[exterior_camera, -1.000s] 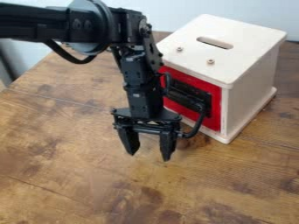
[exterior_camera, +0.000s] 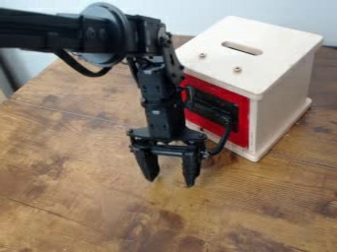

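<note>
My black gripper hangs over the wooden table in front of a pale wooden box, fingers pointing down and standing apart with nothing between them. The box has a slot in its top, two small knobs and a red front panel with a dark part on it, partly hidden behind my arm and a cable.
The tabletop is clear to the left and in front of the gripper. The box takes up the right rear; a pale wall lies behind the table's back edge.
The gripper has shifted very slightly down and to the right; its fingers look about as far apart as before. The box has not moved.
</note>
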